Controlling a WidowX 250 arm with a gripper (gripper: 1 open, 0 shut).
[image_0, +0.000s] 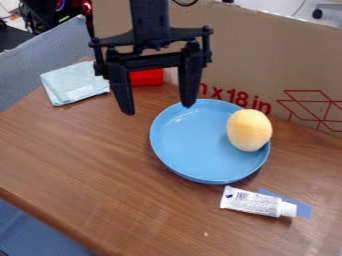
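Note:
My black gripper hangs open above the back middle of the wooden table, just up and left of a blue plate, with nothing between its fingers. A round pale orange object rests on the right part of the plate. A white tube lies in front of the plate at the right, beside a small blue patch. A red object is partly hidden behind the gripper.
A folded light cloth lies at the back left. A cardboard box stands along the back. The table's left front is clear, with its edge at the lower left.

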